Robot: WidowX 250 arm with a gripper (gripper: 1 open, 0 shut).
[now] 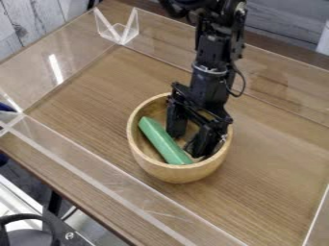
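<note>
A light wooden bowl [180, 170] sits on the wooden table, holding a green cylindrical object [164, 140] along its left side. My black arm comes down from the top centre, and its gripper [203, 135] is low inside the right half of the bowl. The dark fingers blend with dark shapes there, so what lies between them is hard to tell.
The table [90, 96] has free room left and right of the bowl. A clear plastic V-shaped piece shows at the upper left. A black cable lies at the bottom left corner.
</note>
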